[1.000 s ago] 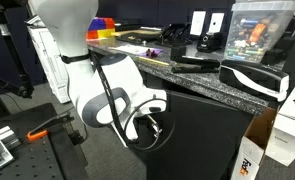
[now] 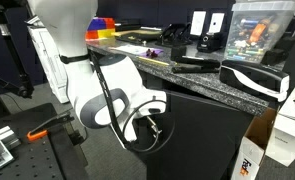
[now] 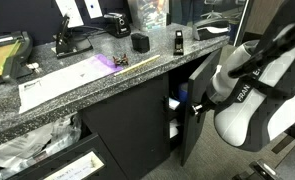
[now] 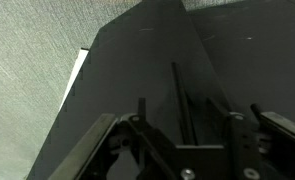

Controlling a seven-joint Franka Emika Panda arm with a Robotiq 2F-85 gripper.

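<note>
A dark cabinet door (image 3: 195, 105) stands swung out from the cabinet under the counter. In the wrist view, a thin dark handle (image 4: 182, 95) runs along the face of this door. My gripper is at the handle, its fingers apart with one on each side of the bar. A gap shows between the handle and each fingertip. The white arm (image 2: 112, 100) hangs low beside the door in exterior view 1, and its gripper is hard to make out against the dark panel there.
The speckled counter (image 3: 62, 88) above carries a black stapler (image 3: 72, 38), a yellow pencil (image 3: 137, 64) and other small items. An open drawer (image 3: 82, 168) sticks out at the lower left. White boxes (image 2: 287, 128) stand at the right in exterior view 1. Bare floor (image 3: 222, 155) lies in front of the door.
</note>
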